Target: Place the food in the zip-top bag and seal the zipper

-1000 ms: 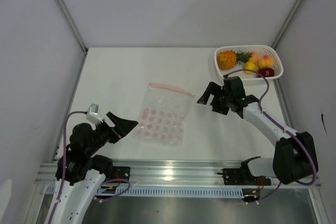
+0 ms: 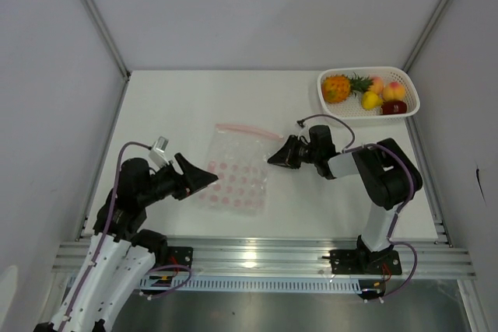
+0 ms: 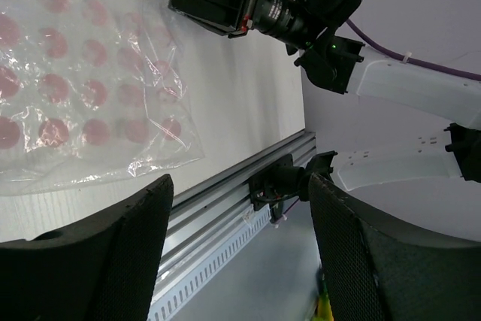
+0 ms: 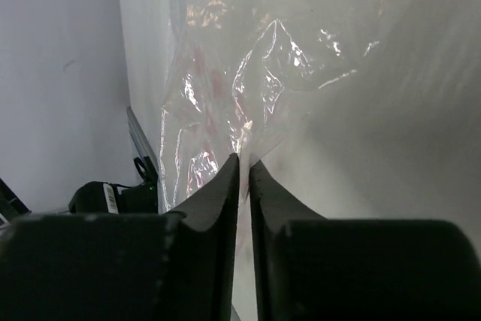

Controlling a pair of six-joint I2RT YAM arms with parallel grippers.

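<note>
A clear zip top bag (image 2: 233, 172) with pink dots and a pink zipper strip lies flat on the table, also filling much of the left wrist view (image 3: 75, 88). My right gripper (image 2: 276, 157) is at the bag's right edge, its fingers close together on a pinched fold of plastic (image 4: 244, 140). My left gripper (image 2: 196, 178) is open above the bag's lower left side, its fingers apart with nothing between them. The food, including a spiky orange fruit (image 2: 336, 89), peaches, a yellow fruit and a dark red one, sits in a white basket (image 2: 412, 99).
The basket stands at the back right. White table (image 2: 163, 99) is clear at the back left and front right. Metal rails run along the table's edges, with walls beyond.
My right gripper has moved left and down onto the bag's edge and narrowed on it. My left gripper has moved slightly right over the bag.
</note>
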